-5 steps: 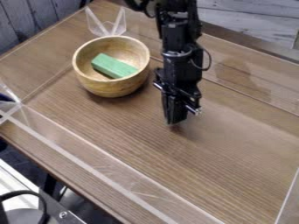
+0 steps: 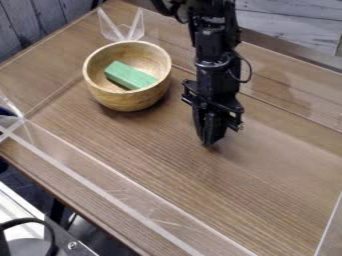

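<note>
My black gripper [image 2: 211,130] hangs down over the middle of the wooden table [image 2: 160,200], its tips low at the tabletop, just right of a wooden bowl [image 2: 114,96]. The gripper looks shut; nothing shows between its dark fingers, though they are small to make out. A green block [image 2: 130,76] lies inside the bowl.
The front and right of the table are clear. Transparent tape runs along the left edge, and a black cable lies at the lower left. A wall of grey boards stands behind.
The gripper has shifted very slightly to the right and turned a little. The bowl and green block have not moved.
</note>
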